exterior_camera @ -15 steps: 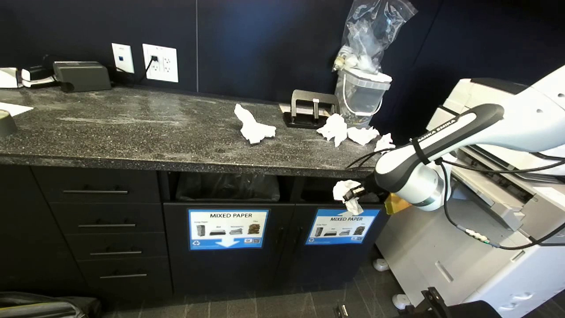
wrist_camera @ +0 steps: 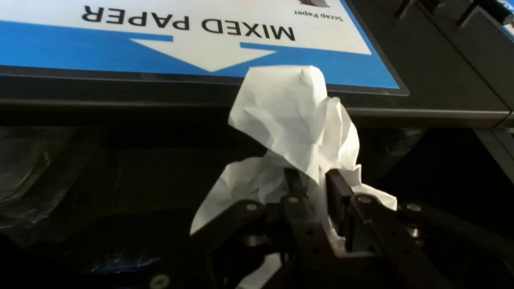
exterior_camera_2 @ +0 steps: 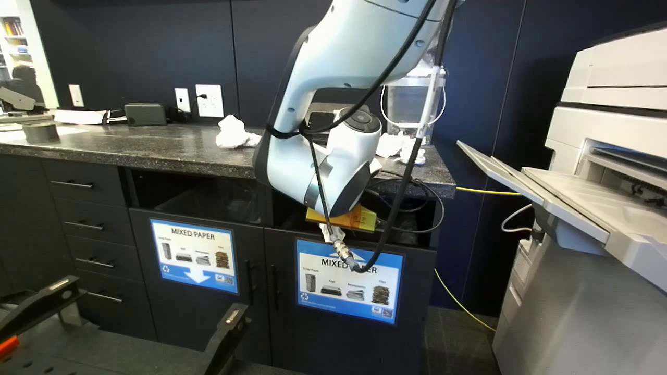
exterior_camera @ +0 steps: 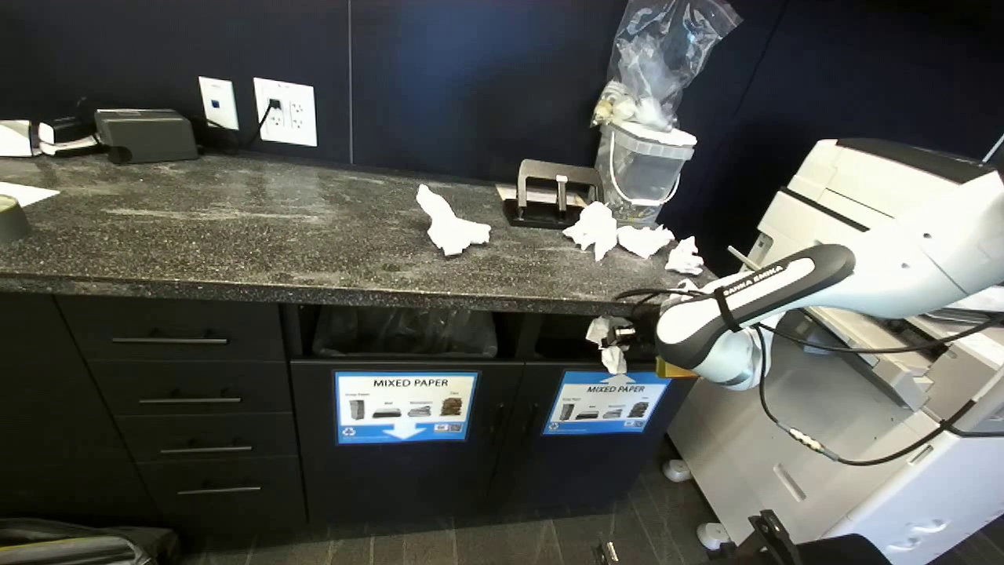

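My gripper is shut on a crumpled white paper (wrist_camera: 289,103), whose folds stick out on both sides of the dark fingers. In exterior view 1 the held paper (exterior_camera: 613,359) hangs in front of the right-hand bin opening (exterior_camera: 562,337), just above the sign on its door. From exterior view 2 the arm hides most of the gripper and the paper. Other crumpled papers lie on the counter: one alone near the middle (exterior_camera: 449,224), and several towards the right end, among them one (exterior_camera: 593,229) beside the hole punch.
The left-hand bin opening (exterior_camera: 405,331) has a clear liner. A hole punch (exterior_camera: 555,193) and a clear bucket (exterior_camera: 645,169) stand at the counter's back. The printer (exterior_camera: 809,414) borders the arm on the right. Cables loop around the arm; the counter's left half is mostly bare.
The arm has shifted slightly left, its wrist turning, and the held paper has moved a little left with it. The papers on the counter lie where they were.
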